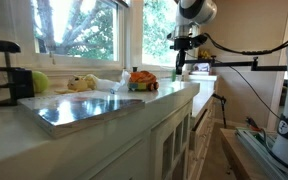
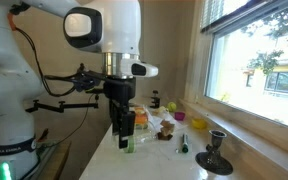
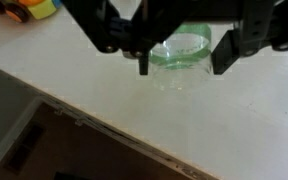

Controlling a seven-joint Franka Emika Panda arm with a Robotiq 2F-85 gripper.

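A clear cup with a green band [image 3: 181, 48] stands on the white counter [image 3: 114, 90] in the wrist view, between the two fingers of my gripper. The fingers are part way apart, one close to each side of the cup. Whether they press on it cannot be told. In the second exterior view the gripper [image 2: 130, 124] points down at the counter, with the greenish cup [image 2: 130, 144] just below and between its fingers. From the first exterior view the gripper [image 1: 181, 70] is small and dark at the counter's far end.
Behind the cup lie an orange toy vehicle [image 1: 143, 81], a yellow plush [image 1: 83, 83] and a green ball [image 1: 40, 82]. A dark metal stand [image 2: 216, 155] is by the window. The counter's edge [image 3: 94, 122] drops off close to the cup.
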